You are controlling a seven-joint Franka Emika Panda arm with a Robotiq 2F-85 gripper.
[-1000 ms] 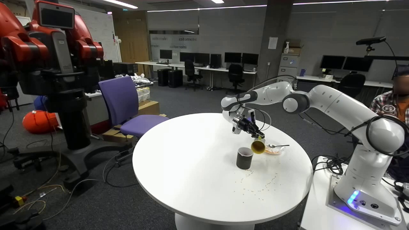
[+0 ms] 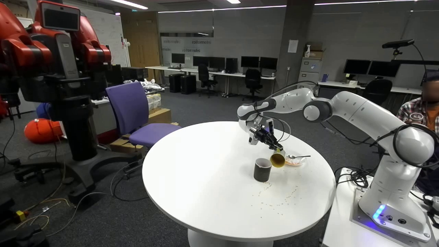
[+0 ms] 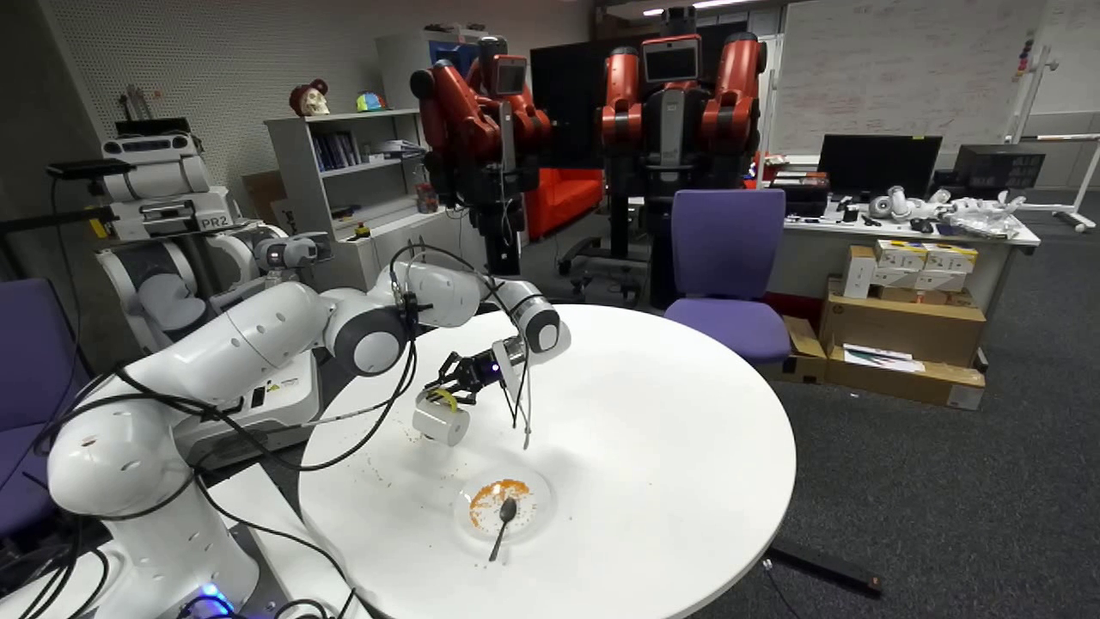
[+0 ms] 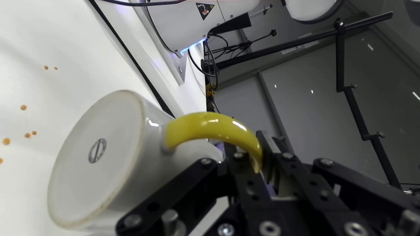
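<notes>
My gripper is shut on the yellow handle [image 4: 212,126] of a white mug. The mug [image 4: 118,165] is tipped over on its side, its plain base toward the wrist camera. Its yellow inside [image 2: 277,160] faces exterior view 1, and no contents show there. Beside it, a dark grey cup [image 2: 262,170] stands upright on the white round table [image 2: 197,164]; it cannot be made out in exterior view 2. A clear plate [image 3: 541,511] bears orange bits [image 3: 495,493] and a spoon [image 3: 504,524].
Small orange bits [image 2: 284,203] are scattered over the table near the dark cup. The left half of the table is bare. A purple chair [image 2: 130,107] stands close to the far left edge.
The gripper and the mug have shifted very slightly, with the mug a touch lower in exterior view 1. The dark cup and the plate have not moved.
</notes>
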